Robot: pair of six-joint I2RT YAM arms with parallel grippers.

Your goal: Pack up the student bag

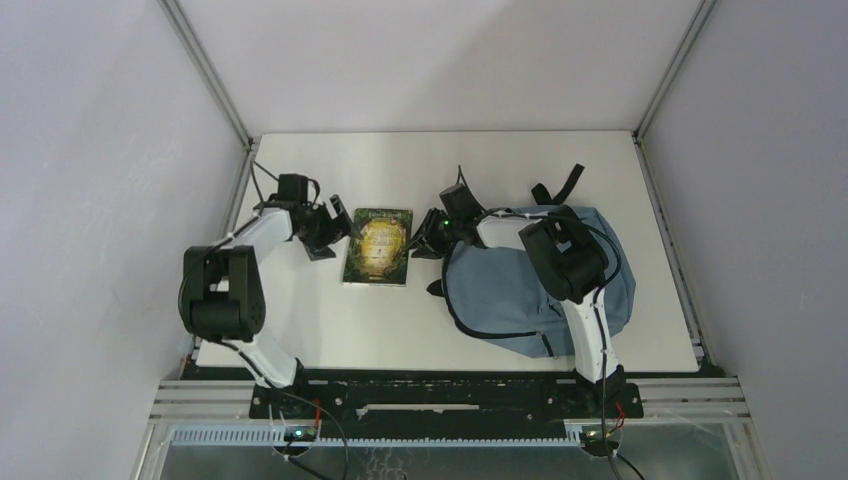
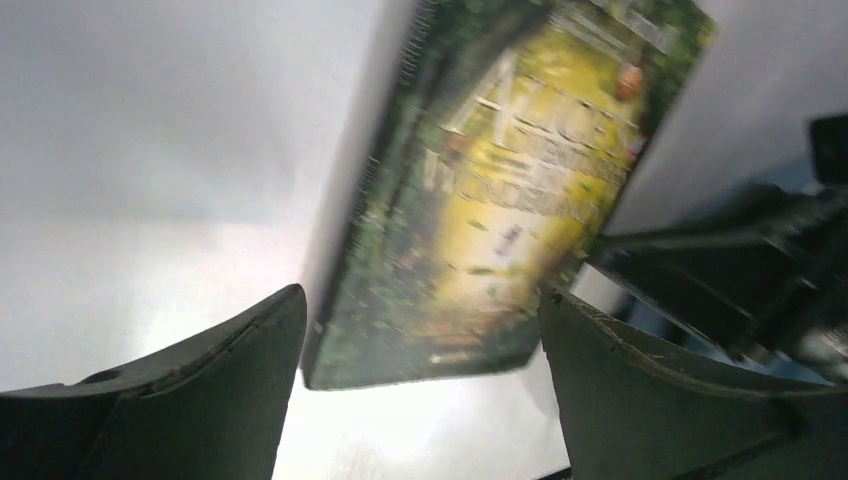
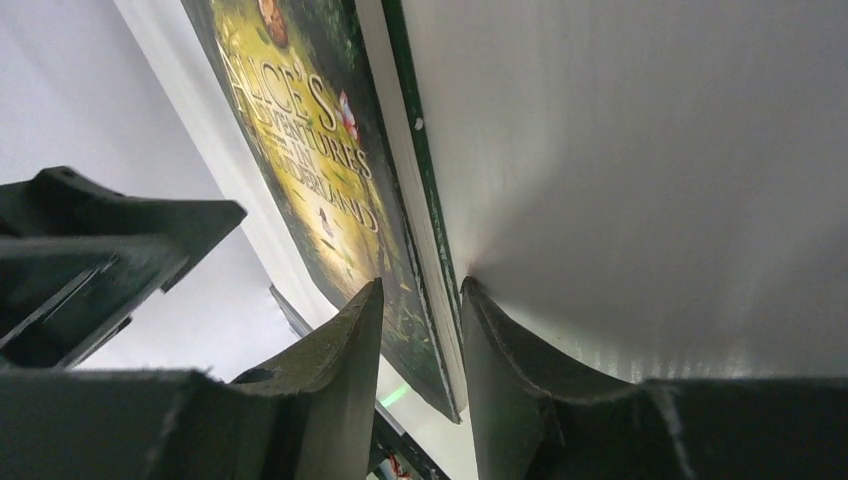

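Observation:
An Alice's Adventures in Wonderland book (image 1: 377,247) lies flat on the white table between my grippers, yellow-green cover up. My left gripper (image 1: 346,232) is open at the book's left; in its wrist view the blurred cover (image 2: 500,190) shows beyond the fingers. My right gripper (image 1: 415,243) is open at the book's right edge, with its fingertips low beside the page edge; whether they touch it is unclear. A blue-grey bag (image 1: 505,300) with black straps lies to the right, partly hidden under the right arm.
The table (image 1: 340,330) is clear in front of and behind the book. Walls stand on the left, right and back.

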